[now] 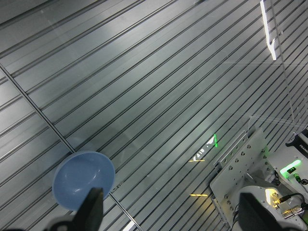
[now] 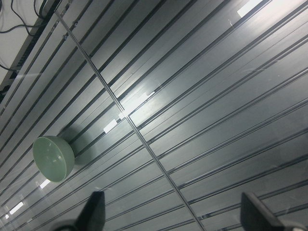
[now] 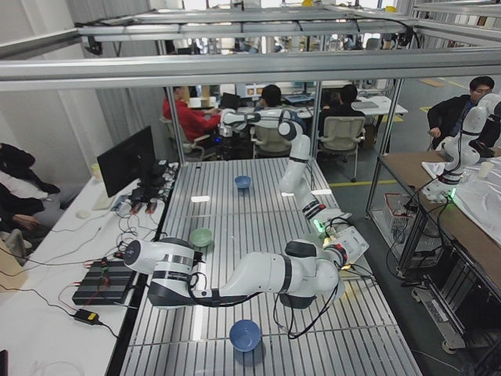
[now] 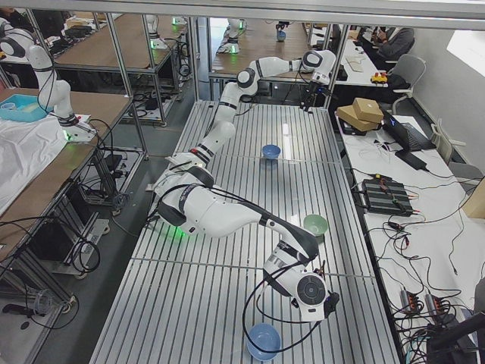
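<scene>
Three bowls stand on the slatted metal table (image 3: pixel 188 329): a blue one (image 3: pixel 245 335) at the near end and a green one (image 3: pixel 201 237) near the middle in the camera left view, and another blue one (image 3: pixel 243 182) at the far end. My left gripper hangs open above the table, with a blue bowl (image 1: pixel 83 180) below it, left of centre in the left wrist view. My right gripper is open with nothing between its fingers; the green bowl (image 2: pixel 53 158) lies below, left in the right wrist view.
Both arms' bases and cables sit along one long side of the table. A white desk (image 4: pixel 413 227) with a monitor, boxes and wiring runs along the other. A metal frame (image 3: pixel 250 66) crosses overhead. Much of the table is clear.
</scene>
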